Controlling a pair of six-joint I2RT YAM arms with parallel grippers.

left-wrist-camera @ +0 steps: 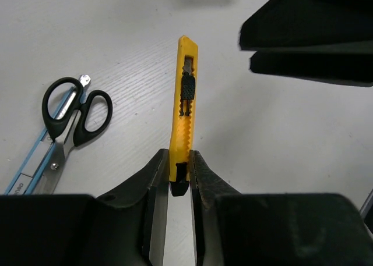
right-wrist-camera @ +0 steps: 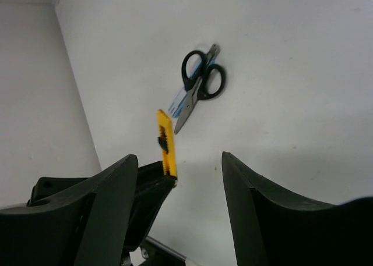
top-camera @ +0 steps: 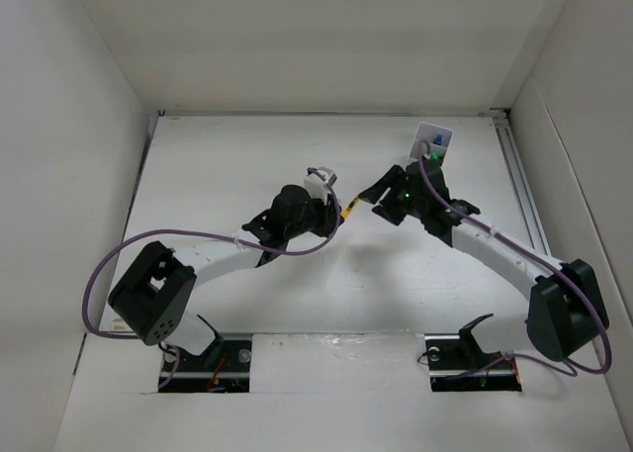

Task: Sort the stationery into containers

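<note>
My left gripper holds a yellow box cutter point(left-wrist-camera: 183, 109) upright between its fingertips, raised near the middle of the table in the top view. My right gripper stands open beside it, and in the right wrist view the cutter appears between and beyond its spread fingers, apparently untouched by them. Black-handled scissors point(left-wrist-camera: 87, 120) lie on the table across a pale blue ruler-like item point(left-wrist-camera: 26, 176), partly hidden by my arms in the top view.
A white compartment container point(top-camera: 431, 135) with blue and green items inside stands at the back right, partly behind my right arm. The front and left of the table are clear.
</note>
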